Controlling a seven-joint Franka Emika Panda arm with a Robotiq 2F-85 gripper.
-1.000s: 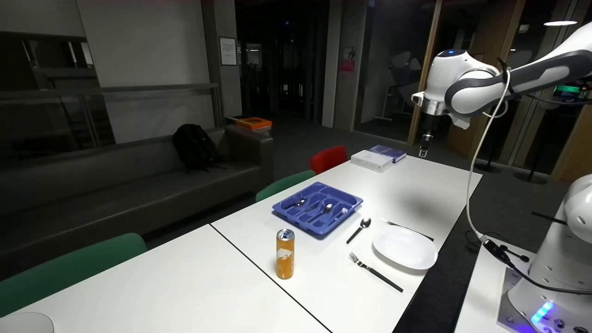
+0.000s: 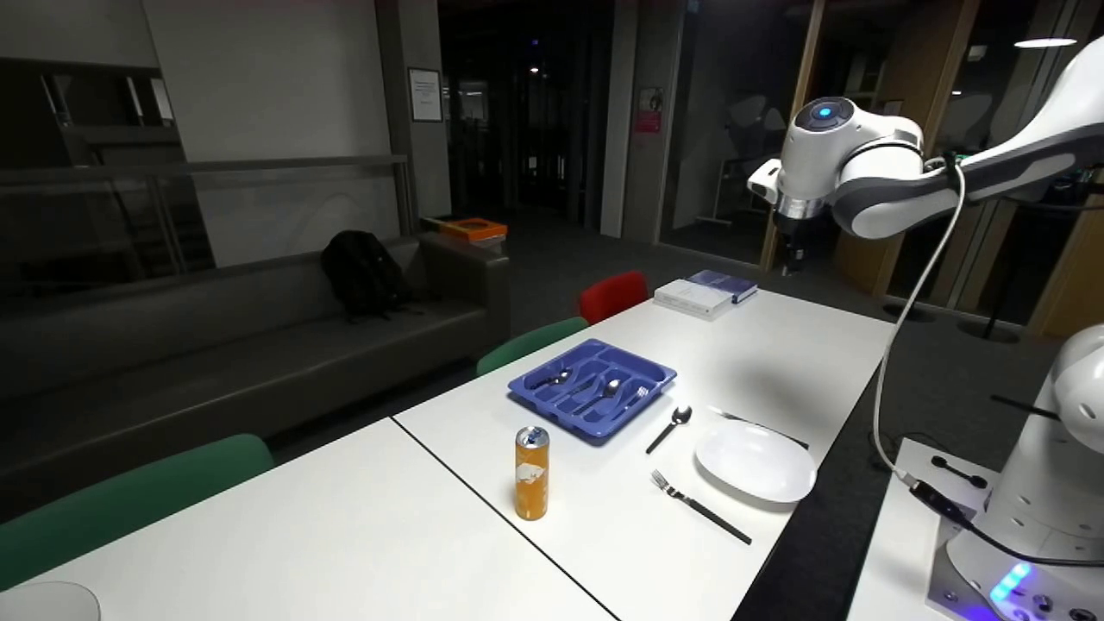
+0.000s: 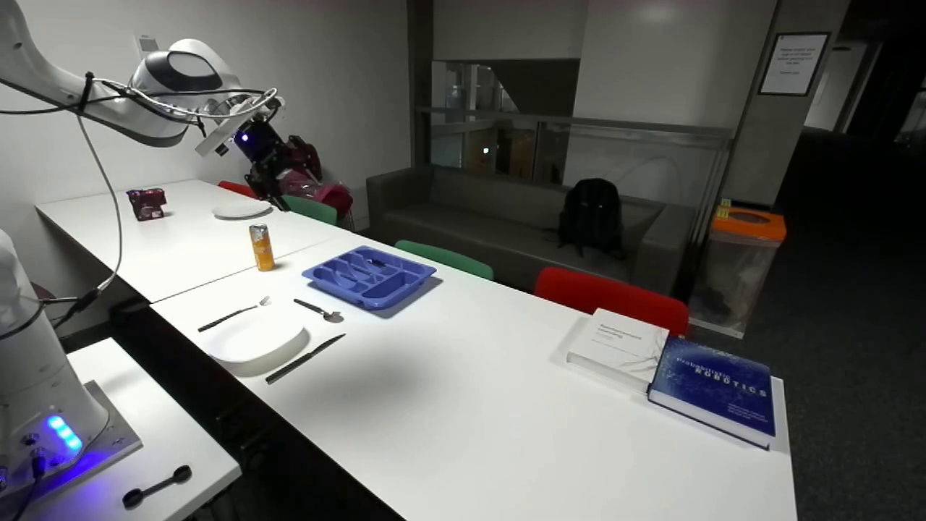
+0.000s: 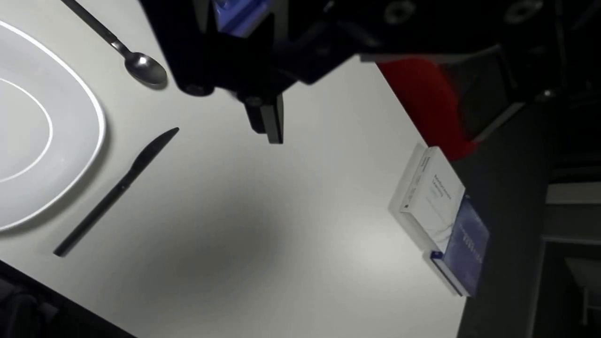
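My gripper hangs high above the table in exterior view 1, well clear of every object. One of its dark fingertips shows against bare tabletop in the wrist view, the other against the red chair and floor; they are parted, and I see no object held. A white plate lies near the table edge. Around it are a black-handled fork, a spoon and a dark knife. The blue cutlery tray, with some cutlery inside, stands beyond the spoon.
An orange can stands upright near the table seam. A white book and a blue book lie at one end. Between the knife and the books the tabletop is clear. Chairs line the far side.
The gripper has risen and shifted slightly left in exterior view 1, and the wrist has turned. The cable moved with the arm. The objects on the table stay put.
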